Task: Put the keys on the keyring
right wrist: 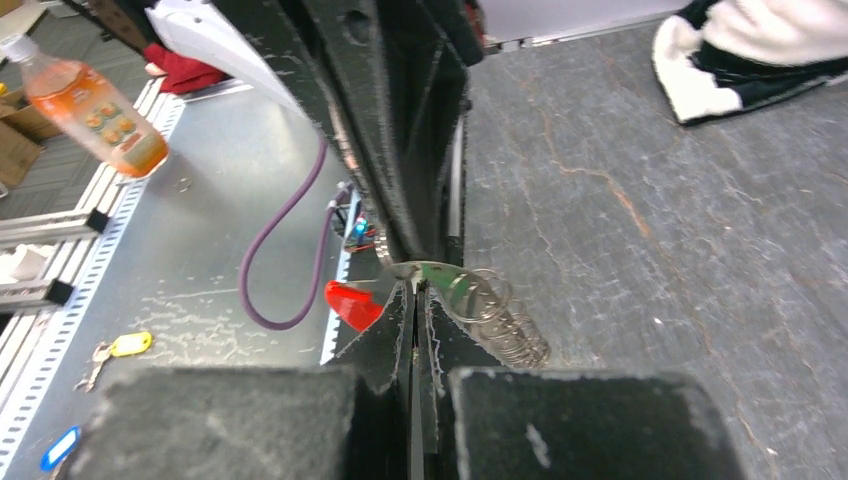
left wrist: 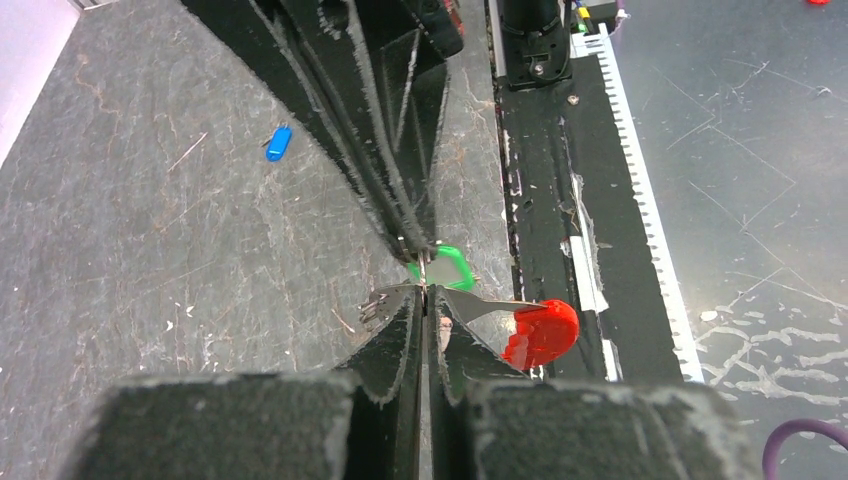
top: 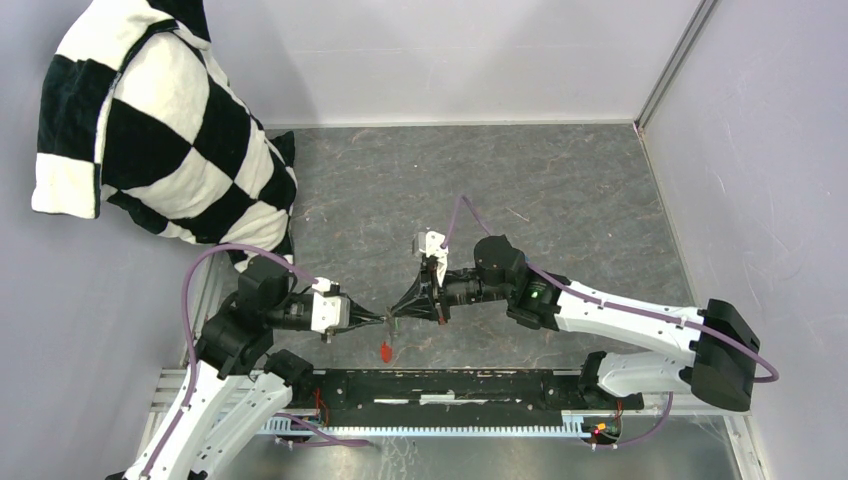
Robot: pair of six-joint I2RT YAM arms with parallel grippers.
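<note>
My left gripper and right gripper meet tip to tip above the table, low centre in the top view. The left one is shut on the keyring [right wrist: 500, 325], a coiled wire ring. A key with a red cover [left wrist: 540, 330] and one with a green cover [left wrist: 450, 262] hang at the ring, partly hidden by the fingers. My right gripper is shut at the ring's edge; whether anything is between its fingertips is hard to tell. A blue key tag [left wrist: 279, 143] lies apart on the table.
A checkered cushion [top: 170, 140] fills the back left. The dark rail [top: 470, 390] runs along the front edge. The back and right of the table [top: 560, 180] are otherwise clear, bounded by walls.
</note>
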